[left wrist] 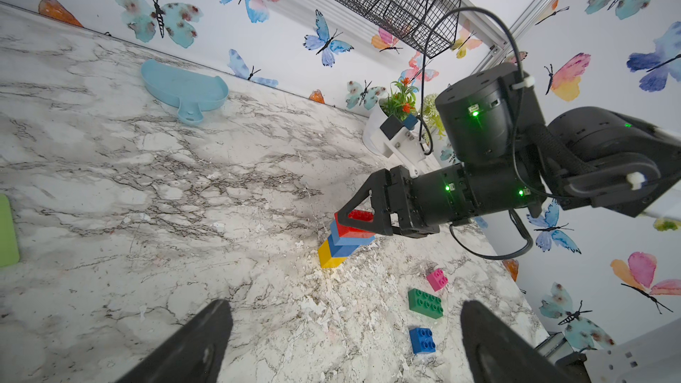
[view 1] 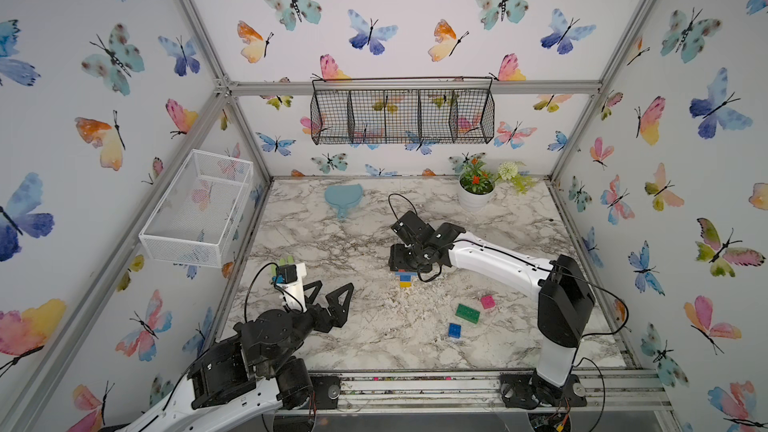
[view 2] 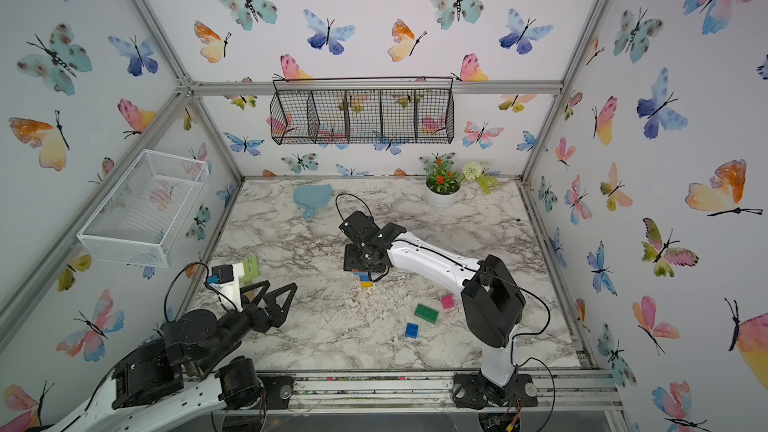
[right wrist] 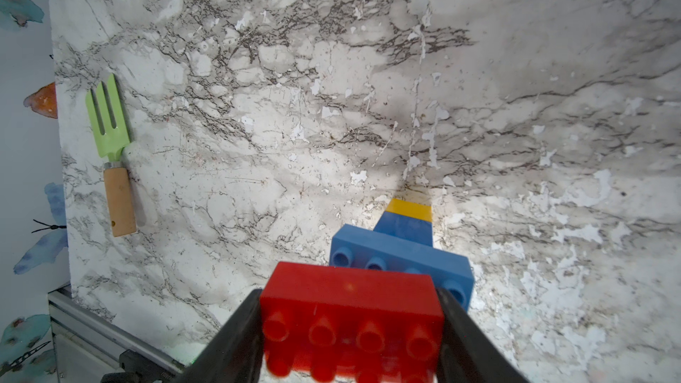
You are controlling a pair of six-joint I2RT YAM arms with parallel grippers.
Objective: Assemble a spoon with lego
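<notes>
A small stack holds a yellow brick (left wrist: 330, 256) at the bottom, a blue brick (left wrist: 342, 248) over it and a wider light blue brick (right wrist: 397, 249) above that. My right gripper is shut on the ends of a red brick (right wrist: 351, 290), studs showing between its fingers. The red brick is at the top of the stack; whether it is seated on the light blue brick or just above it, I cannot tell. Over the left part of the table, away from the stack, my left gripper (view 1: 329, 297) stands open and empty.
Loose on the front right of the table lie a green brick (view 1: 468, 313), a blue brick (view 1: 454, 330) and a pink brick (view 1: 487, 301). A light blue dustpan (left wrist: 186, 92), a potted plant (view 1: 477, 185) and a green fork (right wrist: 110, 124) lie or stand farther off. Flakes litter the middle.
</notes>
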